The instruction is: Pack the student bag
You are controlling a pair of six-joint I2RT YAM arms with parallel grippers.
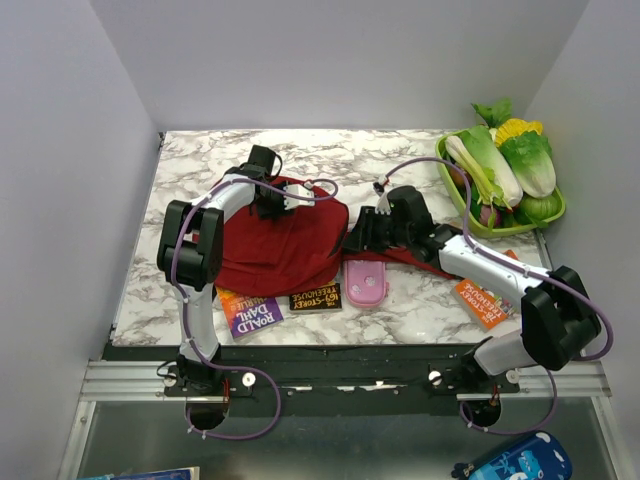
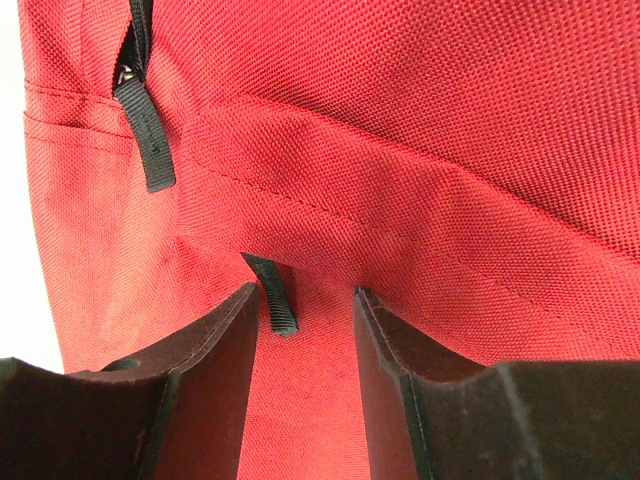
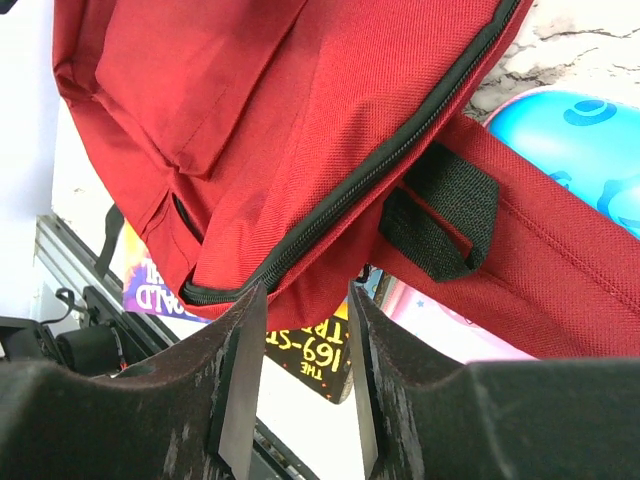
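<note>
The red bag (image 1: 285, 250) lies flat on the left and middle of the table, with a strap running out to the right. Over its upper part my left gripper (image 1: 271, 210) stands part open; in the left wrist view a short black zipper pull (image 2: 272, 295) lies by its left finger, not visibly clamped. My right gripper is part open at the bag's right edge, where a black zipper (image 3: 330, 208) ends near its left fingertip. Nothing is held there. Along the front lie a Roald Dahl book (image 1: 250, 312), a black Treehouse book (image 1: 316, 299) and a pink case (image 1: 366, 284).
An orange book (image 1: 487, 303) lies at the front right, partly under the right arm. The green basket (image 1: 497, 231) of vegetables fills the back right corner. In the right wrist view, a light blue item (image 3: 575, 135) shows beside the strap. The marble table is otherwise clear at the back.
</note>
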